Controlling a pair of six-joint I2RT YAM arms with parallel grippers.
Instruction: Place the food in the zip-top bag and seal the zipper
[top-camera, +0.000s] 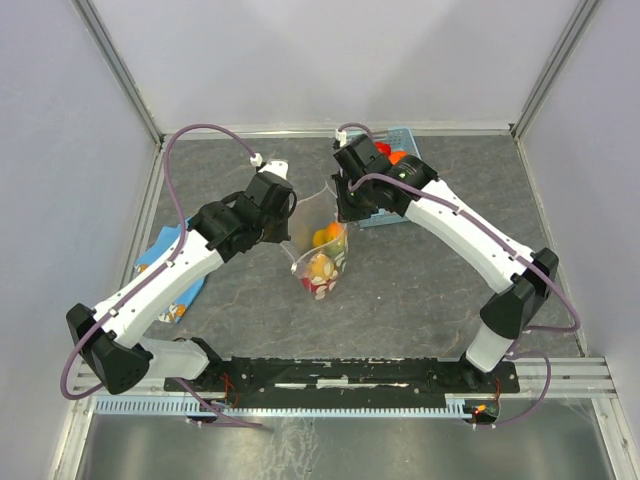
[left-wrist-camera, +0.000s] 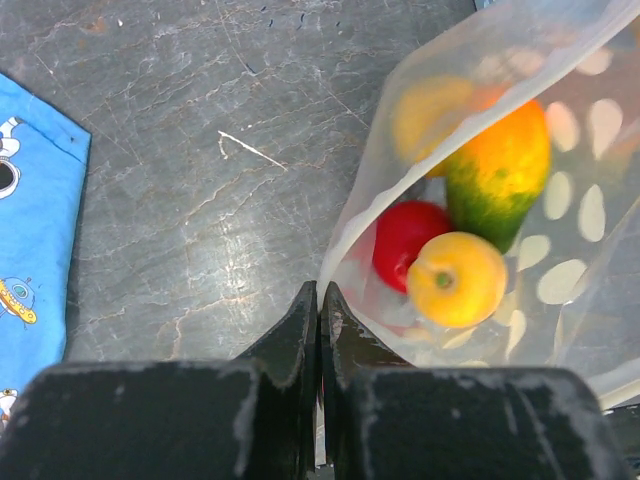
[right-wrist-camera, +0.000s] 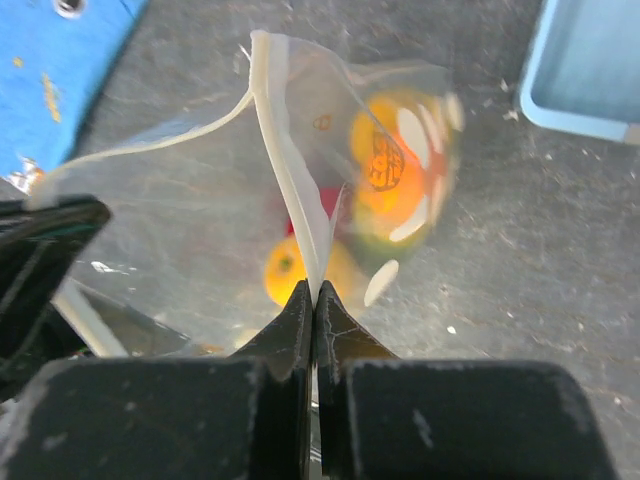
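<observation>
Between my two grippers hangs the clear zip top bag (top-camera: 312, 215), its mouth spread wide and its lower part swung toward the front. Inside lie a yellow-green mango (left-wrist-camera: 500, 165), a red fruit (left-wrist-camera: 408, 238), a peach-coloured fruit (left-wrist-camera: 457, 280) and a blurred yellow one (left-wrist-camera: 425, 115). My left gripper is shut on one side of the bag's rim, which runs up from its fingertips. On the opposite side, my right gripper is shut with the thin bag edge pinched between its tips. The zipper line itself is hard to make out.
A light blue basket (top-camera: 405, 140) stands at the back, partly behind my right arm, with an orange (top-camera: 397, 157) and a red item (top-camera: 383, 148) in it. Blue printed cloth (top-camera: 185, 298) lies at the left. The front right of the table is clear.
</observation>
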